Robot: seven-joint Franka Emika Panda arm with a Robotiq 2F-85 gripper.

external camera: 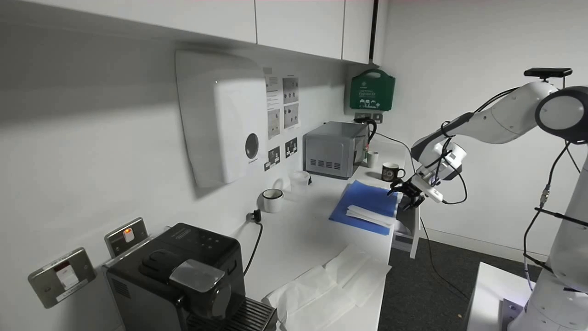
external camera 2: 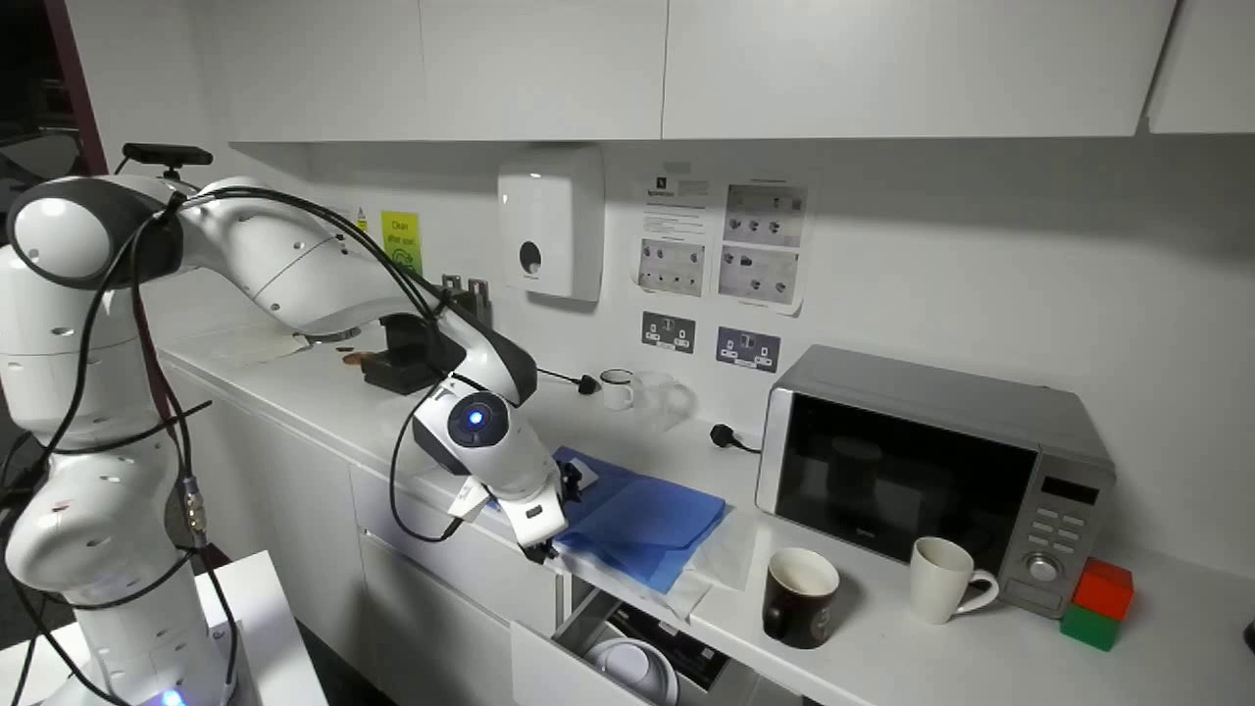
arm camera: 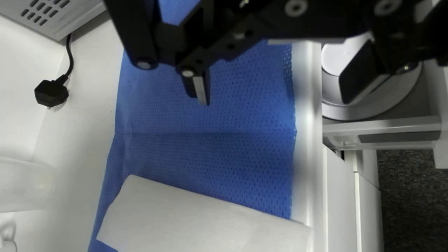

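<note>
My gripper is open, with nothing between its widely spaced fingers. In the wrist view one finger (arm camera: 201, 90) hangs over a blue cloth (arm camera: 210, 155), while the other finger (arm camera: 357, 79) is over an open drawer (arm camera: 382, 126). White round dishes (arm camera: 369, 107) lie inside that drawer. A folded white cloth or paper (arm camera: 201, 218) rests on the blue cloth near the counter edge. Exterior view 1 has the gripper (external camera: 402, 197) low at the counter's front edge. Contact with the cloth or drawer cannot be told.
Along the counter stand a microwave (external camera 2: 929, 471), a dark mug (external camera 2: 800, 598), a white mug (external camera 2: 944, 579) and red and green blocks (external camera 2: 1097, 604). A coffee machine (external camera: 182, 270) and white paper sheets (external camera: 330, 287) are at the near end. A white mug, a clear tub and the blue cloth lie between.
</note>
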